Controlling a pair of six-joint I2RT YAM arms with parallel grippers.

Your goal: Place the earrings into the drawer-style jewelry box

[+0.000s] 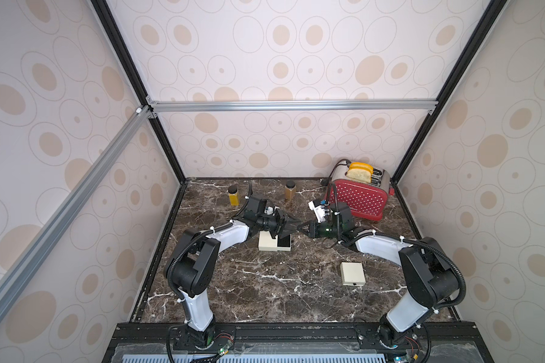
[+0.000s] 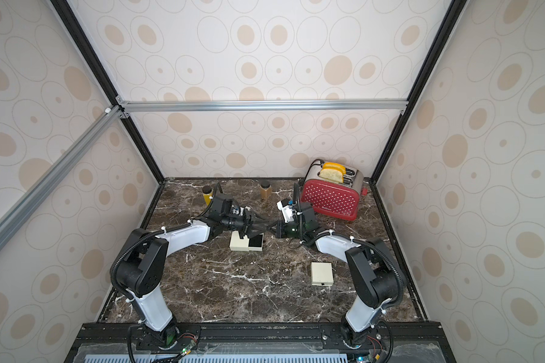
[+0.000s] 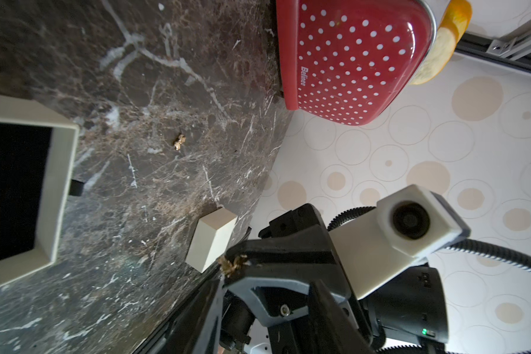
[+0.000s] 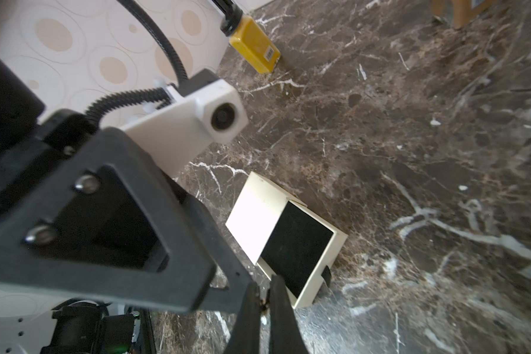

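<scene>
The cream jewelry box (image 4: 256, 215) has its drawer pulled out, and the drawer's black lining (image 4: 298, 244) looks empty in the right wrist view. One small gold earring (image 3: 179, 141) lies on the marble in the left wrist view, to the right of the drawer. Another gold earring (image 3: 233, 265) is at the tips of my right gripper, which is shut on it. My left gripper stands open, its blurred fingers (image 3: 199, 321) apart, close to the right gripper's tips. Both grippers hover above and beside the drawer.
A second, closed cream box (image 1: 352, 273) sits at the front right. The red toaster (image 1: 360, 196) occupies the back right. A yellow bottle (image 1: 233, 196) and a brown jar (image 1: 289, 190) stand at the back. The front middle of the table is clear.
</scene>
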